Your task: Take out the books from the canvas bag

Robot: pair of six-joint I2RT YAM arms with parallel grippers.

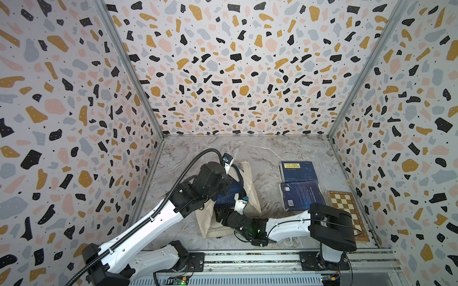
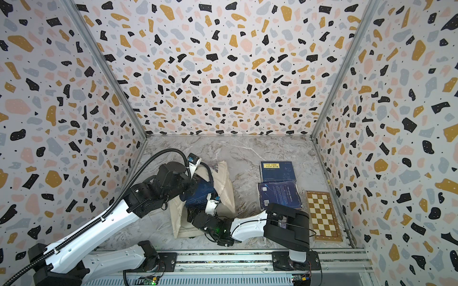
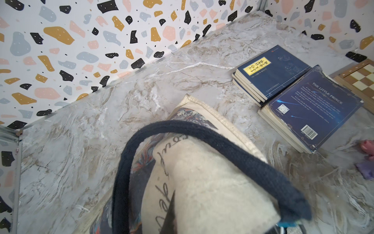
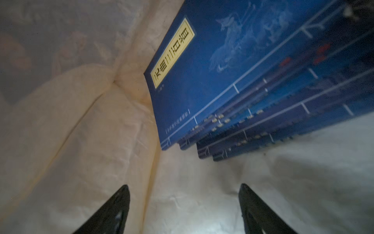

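Observation:
The canvas bag [image 1: 252, 188], cream with a dark handle [image 3: 171, 126], lies at the table's centre-left with its mouth towards the front. My left gripper is at the bag's left upper side, shut on its canvas; in the left wrist view, folded cloth [image 3: 218, 183] covers most of the fingers [image 3: 169, 218]. Inside the bag, several thin blue books [image 4: 233, 58] lean in an overlapping stack, the front one bearing a yellow title label. My right gripper reaches into the bag, open, its fingers [image 4: 116, 208] apart below the books' lower edges with only bag lining between them.
On the table right of the bag lie a blue book stack [image 3: 272, 72] with a yellow label and The Little Prince [image 3: 315, 107]. A chessboard [image 1: 347, 209] lies at the right edge. Behind the bag the table [image 1: 205, 143] is bare.

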